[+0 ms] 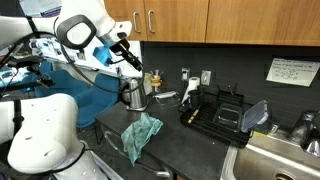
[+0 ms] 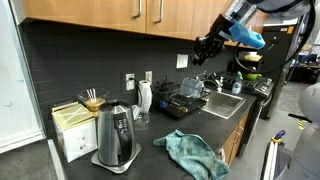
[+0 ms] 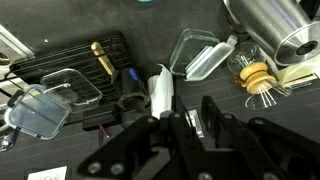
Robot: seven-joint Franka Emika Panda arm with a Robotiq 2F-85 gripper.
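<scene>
A crumpled teal cloth [image 1: 143, 134] lies on the dark counter, in front of the kettle. In exterior view 2 the same cloth [image 2: 195, 158] spreads in soft folds near the counter's front edge. Well above it, under the upper cabinets, hangs my gripper [image 1: 131, 57], apart from the cloth and holding nothing. Its fingers stand open in exterior view 2, where the gripper [image 2: 203, 66] is high over the counter. A sliver of teal at the top edge is all the wrist view shows of the cloth.
The metal kettle [image 2: 116, 133] stands at the back, near a utensil holder [image 3: 255, 70] and a clear container [image 3: 205, 55]. A black dish rack [image 1: 218, 115] sits beside the sink [image 1: 267, 163]. Bare counter [image 1: 188, 150] lies right of the cloth.
</scene>
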